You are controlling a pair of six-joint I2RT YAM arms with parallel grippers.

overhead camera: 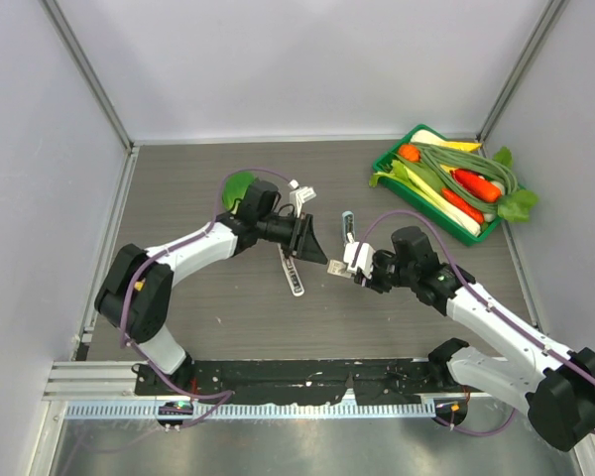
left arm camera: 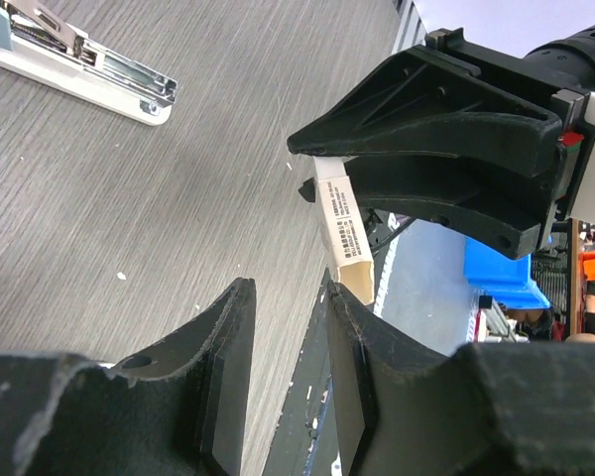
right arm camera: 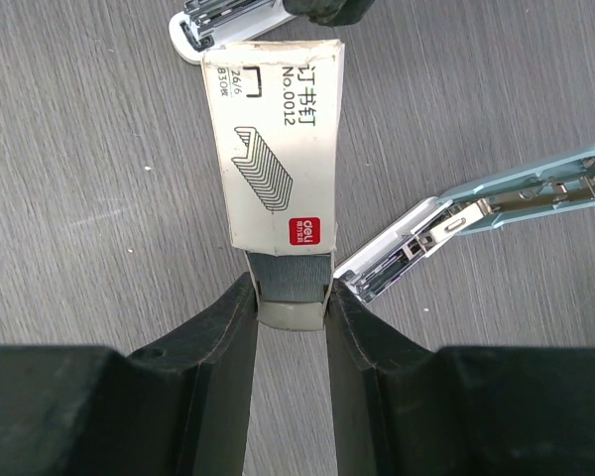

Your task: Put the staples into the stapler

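Observation:
A small white staple box (right arm camera: 278,149) with a red label is held above the table, between my two grippers. From its near end juts a dark strip of staples (right arm camera: 291,278) in a pale inner piece (right arm camera: 291,316). My right gripper is shut on that protruding end. The box's other end looks open and empty in the left wrist view, facing my left gripper, whose fingers stand apart with nothing between them. Beneath, an opened stapler (right arm camera: 516,198) with a light blue top lies on the table. Another white stapler (overhead camera: 294,278) lies partly under my left arm.
At the back right stands a green basket (overhead camera: 440,218) full of vegetables. A green object (overhead camera: 238,186) sits behind my left arm. Bare table (overhead camera: 248,317) stretches across the front, and the back left is mostly clear too.

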